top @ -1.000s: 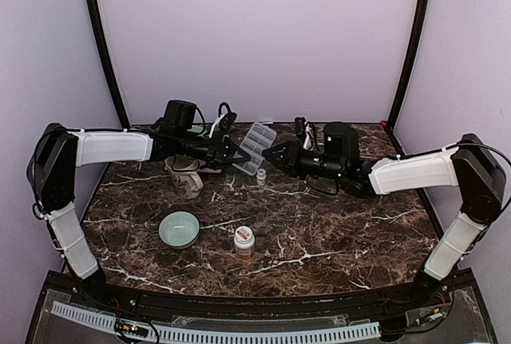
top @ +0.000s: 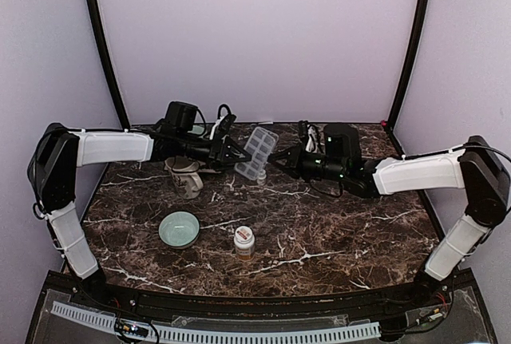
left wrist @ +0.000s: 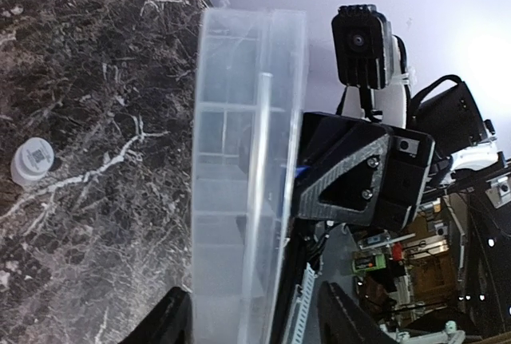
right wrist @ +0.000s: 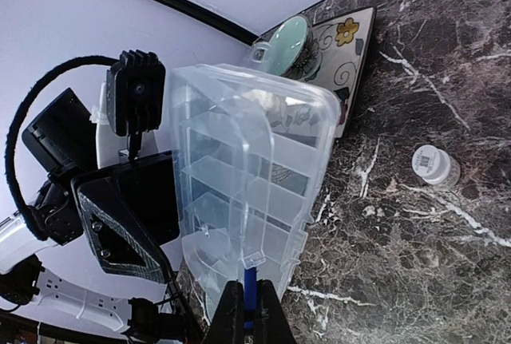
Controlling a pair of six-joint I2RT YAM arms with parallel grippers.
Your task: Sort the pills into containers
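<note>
A clear compartmented pill box (top: 261, 144) is held up in the air between the two arms, tilted. My right gripper is shut on its edge, with a narrow blue piece visible between the fingers. In the left wrist view, the box (left wrist: 231, 144) stands on end, and my left gripper is open with its fingers apart on either side of it. A small white-capped bottle (top: 262, 177) stands on the table below the box. A larger white-capped bottle (top: 244, 240) is at the front. No loose pills can be made out.
A pale green bowl (top: 179, 230) sits front left, with a patterned mug (top: 185, 178) behind it. Another green bowl (right wrist: 289, 45) rests on a flowered tray (right wrist: 350, 57). Bare dark marble (top: 343, 240) fills the right side of the table.
In the top view the box has shifted slightly right and turned a little.
</note>
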